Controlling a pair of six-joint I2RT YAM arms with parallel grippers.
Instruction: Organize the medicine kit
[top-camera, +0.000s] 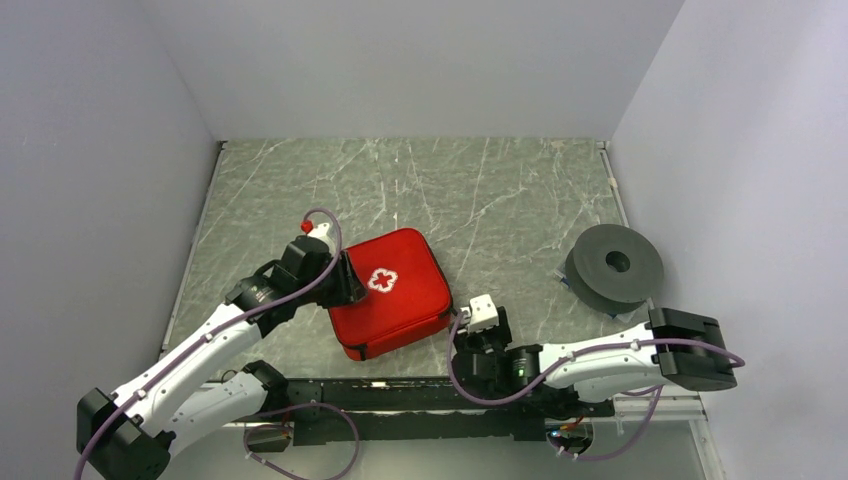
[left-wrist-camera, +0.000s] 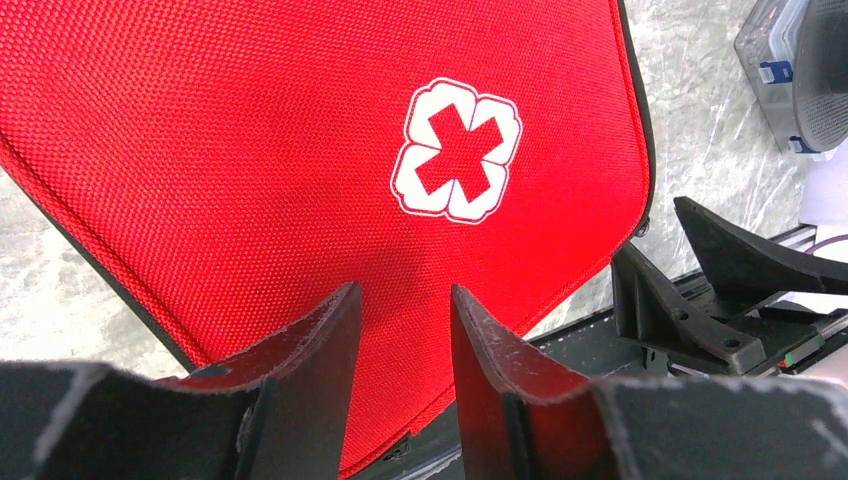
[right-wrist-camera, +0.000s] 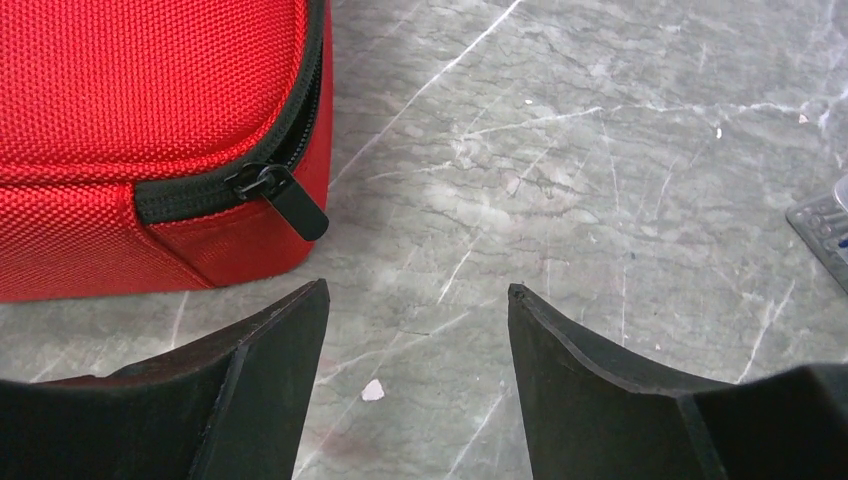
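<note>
A red zippered medicine kit with a white cross emblem lies closed at the middle-left of the table. Over its left part hovers my left gripper, its fingers apart and only red fabric showing beyond them. My right gripper is beside the kit's near right corner, open, with bare table between its fingers. In the right wrist view a black zipper pull hangs from that corner of the kit, just beyond the left fingertip and not between the fingers.
On the right of the table a dark round disc rests on a clear plastic container that is mostly hidden. The grey marble table is bare at the back and between kit and disc.
</note>
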